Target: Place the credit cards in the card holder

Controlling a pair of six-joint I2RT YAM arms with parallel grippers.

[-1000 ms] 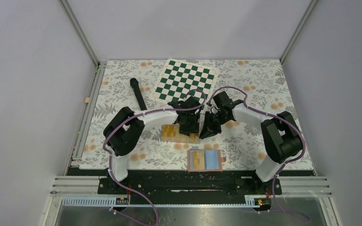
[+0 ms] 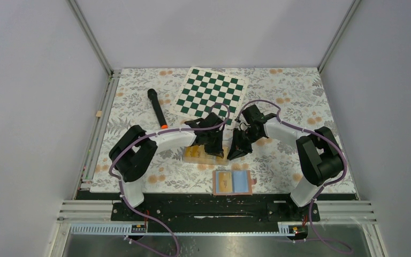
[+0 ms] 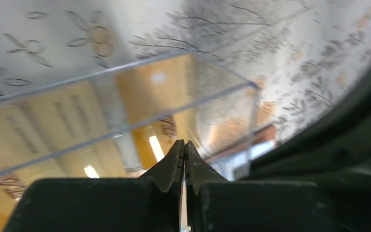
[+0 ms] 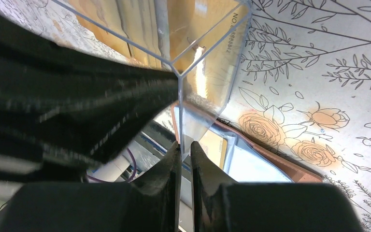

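Several gold cards lie in a clear box (image 2: pixel 198 160); the rightmost gold card (image 3: pixel 157 92) is apart from the overlapping others. My left gripper is shut at that card's near end, fingertips touching each other and nothing between them; the card shows outside the fingers. My right gripper is shut on the clear box's thin corner wall, seen edge-on between its fingertips. The open card holder (image 2: pixel 232 194), brown with pale blue inside, lies in front of the box with a gold card (image 2: pixel 225 182) in its left pocket.
A green checkered board (image 2: pixel 208 92) lies behind the arms, and a black microphone (image 2: pixel 157 107) sits at the back left. Both wrists are close together over the box. Patterned tabletop (image 2: pixel 294 91) is clear at the back right.
The left gripper has shifted slightly over the box. Its fingers closed at the rightmost gold card but missed it, and the card is still lying there. The right gripper keeps its place on the box wall.
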